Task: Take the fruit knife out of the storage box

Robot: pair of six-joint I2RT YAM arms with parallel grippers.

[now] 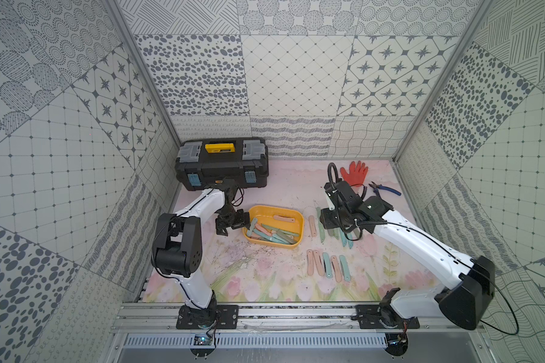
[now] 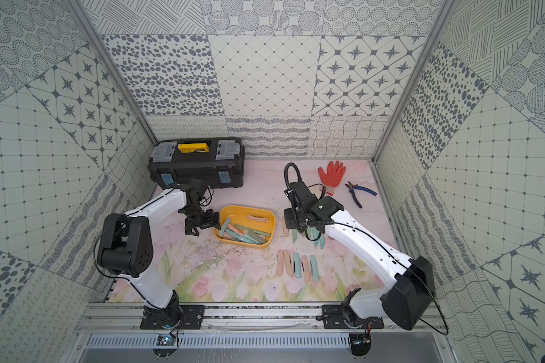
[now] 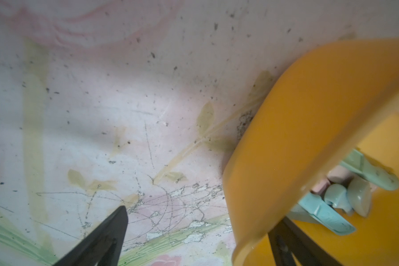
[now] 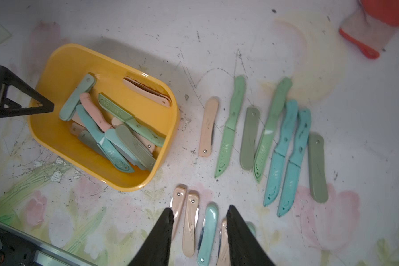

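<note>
The yellow storage box point(image 4: 102, 182) holds several fruit knives, among them a blue one point(image 4: 114, 154), a green one point(image 4: 146, 132) and folded ones in pink and sage. More knives lie right of it, including a green knife point(image 4: 227, 145) and blue knife point(image 4: 274, 175), with a folded row point(image 4: 210, 230) nearer the front. My left gripper is low at the box's left wall, open, with nothing held visible. My right gripper hangs above the knives right of the box, fingers apart and nothing between them.
A black toolbox point(image 1: 221, 160) stands at the back left. A red glove point(image 2: 333, 173) and pliers point(image 2: 362, 194) lie at the back right. The back middle of the table is clear.
</note>
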